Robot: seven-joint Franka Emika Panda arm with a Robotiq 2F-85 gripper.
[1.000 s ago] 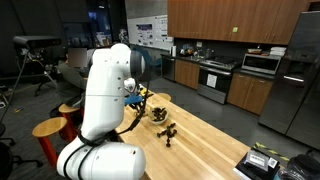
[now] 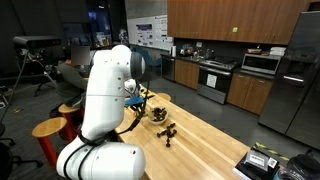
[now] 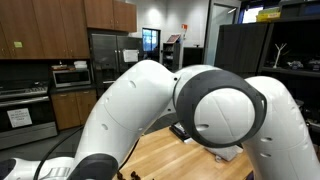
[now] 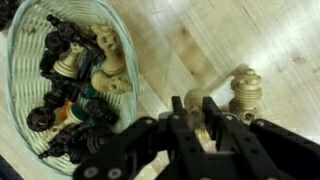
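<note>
In the wrist view my gripper is shut on a pale chess piece (image 4: 196,97), seen from above between the dark fingertips. Most of that piece is hidden by the fingers. A second light wooden chess piece (image 4: 246,92) stands on the table just to the right, apart from the gripper. To the left is a pale woven basket (image 4: 137,75) filled with dark and light chess pieces, one large light piece (image 4: 112,62) lying near its inner right side.
Exterior view 1 shows the basket (image 2: 157,121) on the wooden table (image 2: 205,150), with dark pieces (image 2: 168,132) beside it. A black device (image 2: 258,163) sits at the table's right end. Bare tabletop lies between. In exterior view 2 the arm (image 3: 150,110) hides much of the table.
The upper part of the arm has shifted slightly to the right in exterior view 1. The basket and the dark pieces beside it have stayed put.
</note>
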